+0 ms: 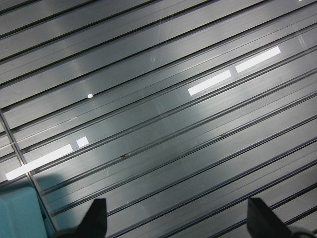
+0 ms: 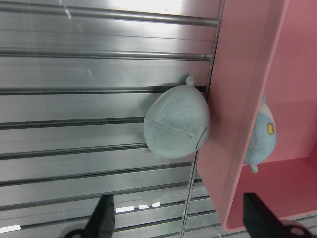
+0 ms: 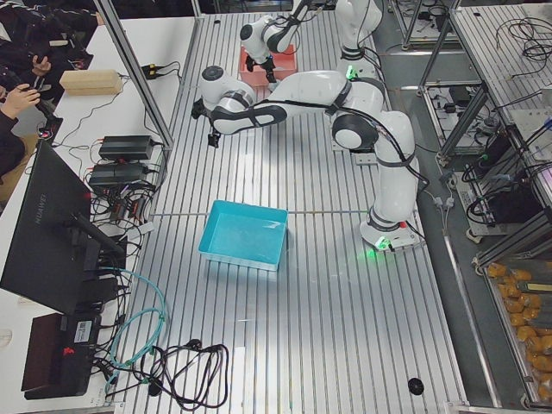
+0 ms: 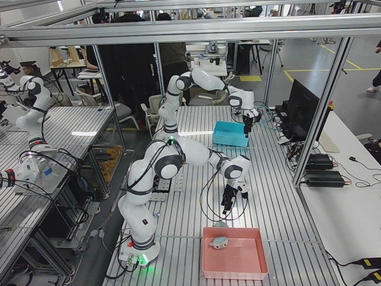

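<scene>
A light-blue plush toy [image 2: 176,121] lies on the slatted table against the outside of the pink bin [image 2: 235,114]; a second plush [image 2: 260,141] sits inside the bin. My right gripper [image 4: 229,202] is above the table just beyond the bin, open and empty, with both plush toys below it in its wrist view. My left gripper [image 3: 209,129] is above the table short of the turquoise bin [image 3: 242,233], open with nothing between its fingers; only a corner of that bin shows in the left wrist view.
A monitor [image 3: 47,228], power units and cables line the table's side. An aluminium frame post [image 4: 312,143] stands at the edge. Much of the slatted table [image 3: 293,328] is bare.
</scene>
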